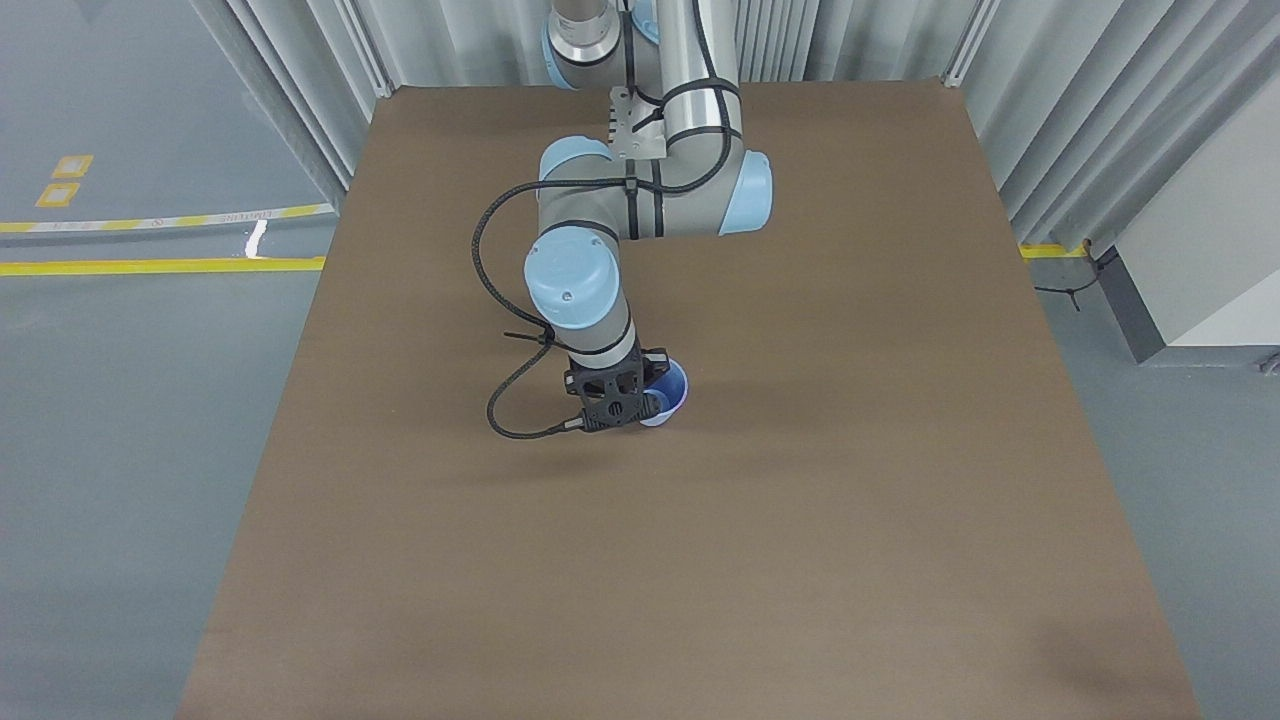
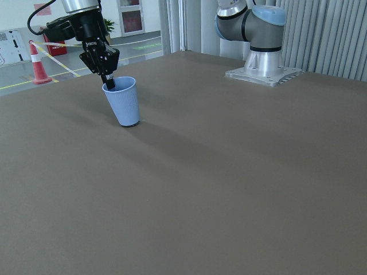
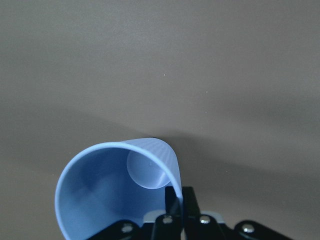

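Observation:
A light blue ribbed cup stands slightly tilted on the brown table; in the front view it is partly hidden behind my gripper. In the left view my gripper is at the cup's upper rim. In the wrist view the fingertips meet on the right side of the rim of the cup, one inside and one outside, shut on the cup wall.
The robot base stands at the back of the table. The rest of the tabletop is bare. Curtains hang behind, with floor around the table's sides.

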